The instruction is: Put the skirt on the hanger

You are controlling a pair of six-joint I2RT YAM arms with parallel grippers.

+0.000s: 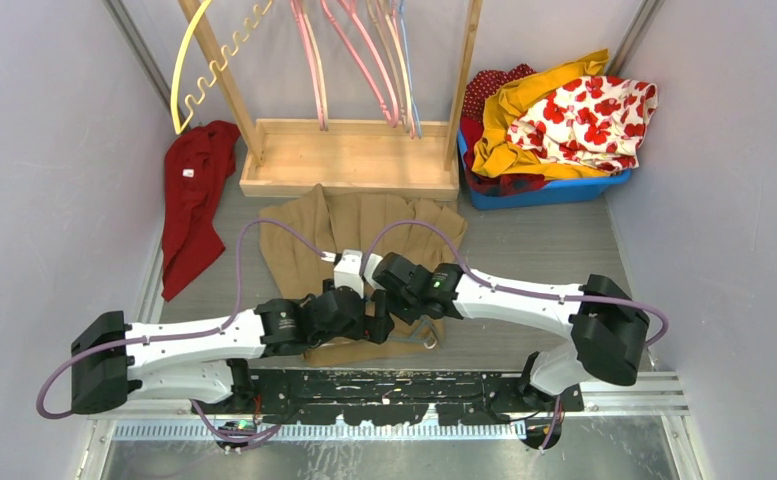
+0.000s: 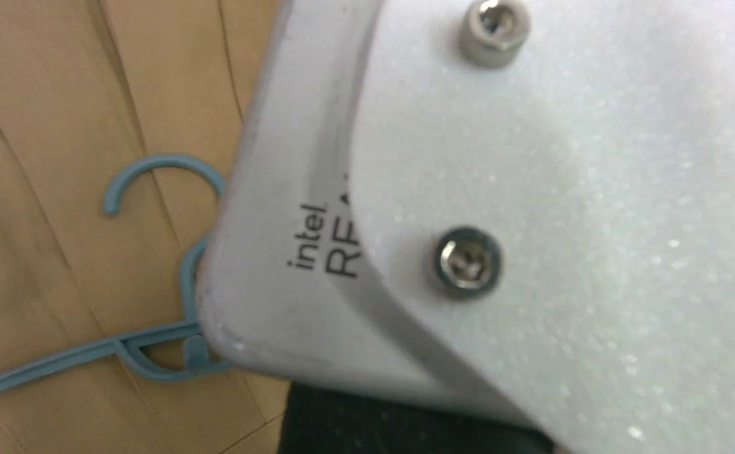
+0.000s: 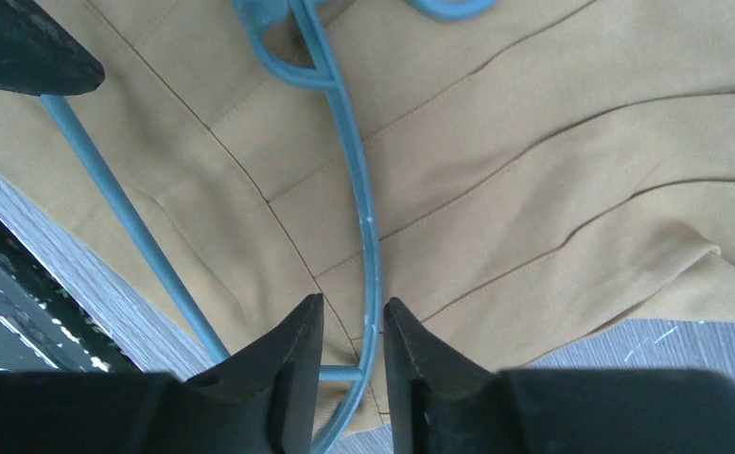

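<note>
The tan pleated skirt (image 1: 294,230) lies spread on the table below the rack. A blue-grey hanger (image 2: 70,357) rests over it, its hook (image 2: 160,161) lying on the cloth. In the right wrist view the hanger's curved arm (image 3: 363,208) passes between the fingertips of my right gripper, which stands part open with a gap beside the plastic. A dark finger of my left gripper overlaps the hanger's straight lower bar (image 3: 136,227). My left gripper (image 1: 376,325) is open; a white camera housing (image 2: 306,189) blocks most of its own view.
Behind the skirt stands a wooden rack (image 1: 349,187) with several hangers. A red garment (image 1: 189,200) lies at the left, and a blue basket (image 1: 554,192) full of clothes at the back right. Both wrists are crowded close together. Bare table shows on the right.
</note>
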